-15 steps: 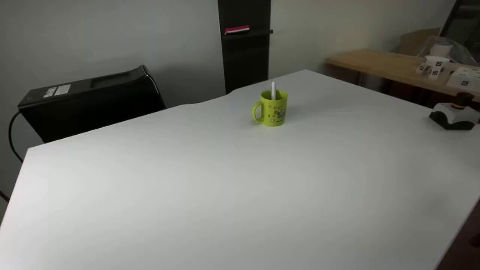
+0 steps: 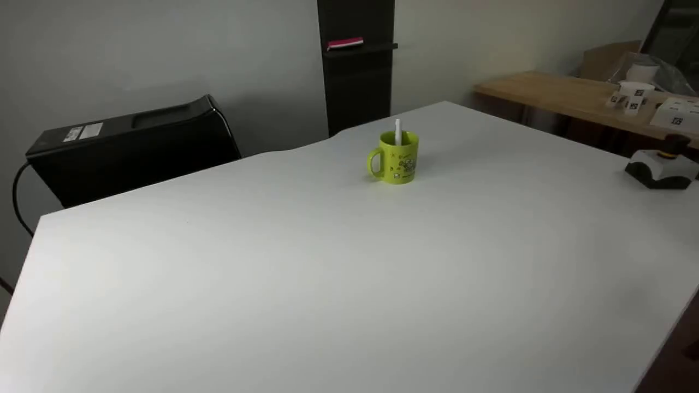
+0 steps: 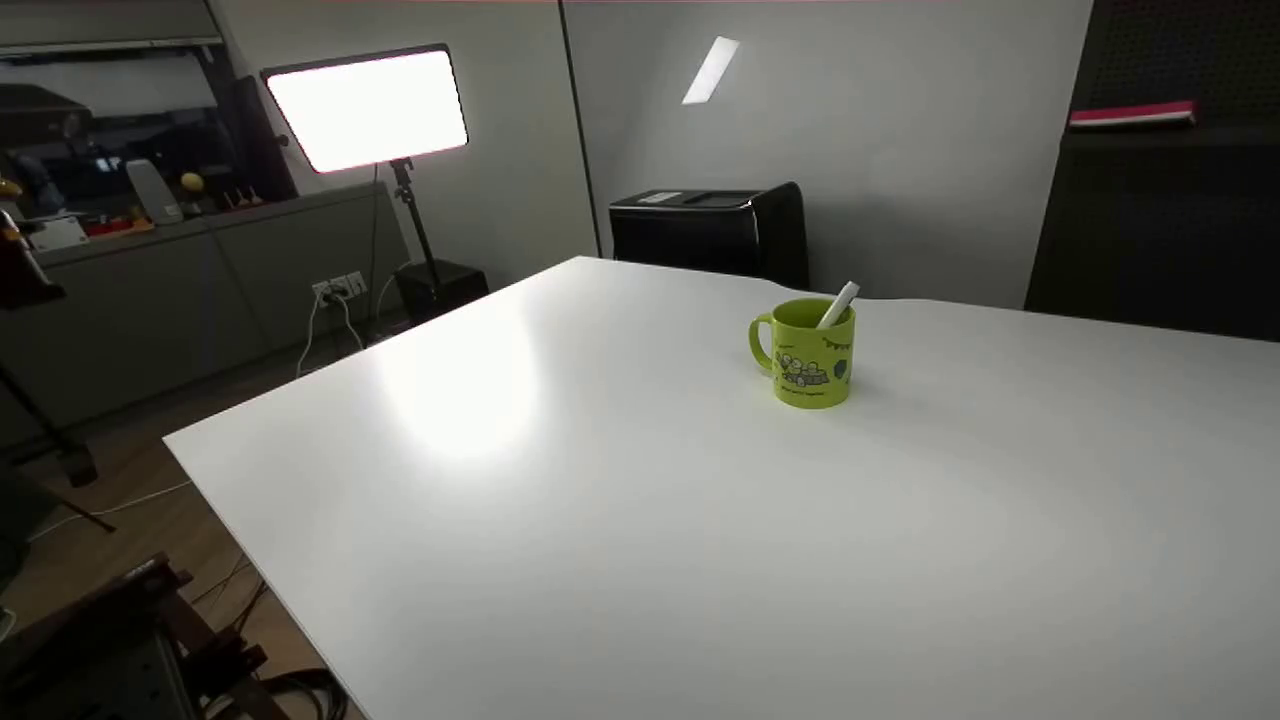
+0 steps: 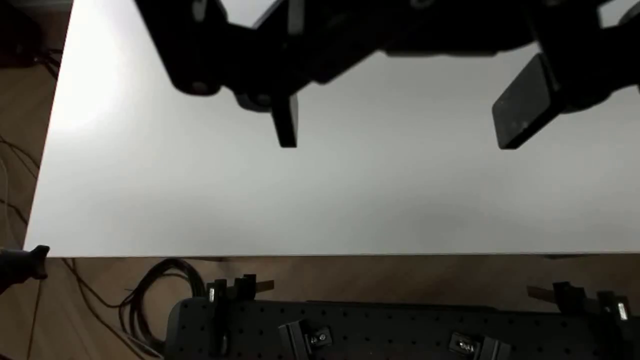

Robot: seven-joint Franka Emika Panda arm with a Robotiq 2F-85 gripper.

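Observation:
A yellow-green mug (image 2: 398, 161) with a printed pattern stands upright toward the far side of the white table. Leaning inside it, a white stick-like object (image 2: 397, 133) pokes above the rim. The second exterior view also has the mug (image 3: 812, 360), its handle on the left, and the white stick (image 3: 839, 305) tilted to the right. My gripper shows only in the wrist view, open, its fingers wide apart with bare table beneath and nothing between them. The mug is out of sight in that view.
The white table (image 2: 314, 275) is otherwise clear across its middle and front. A dark device with a white body (image 2: 663, 169) sits at the right edge. Past the table's near edge lies a black perforated base (image 4: 390, 330). A black bin (image 3: 708, 234) stands behind the table.

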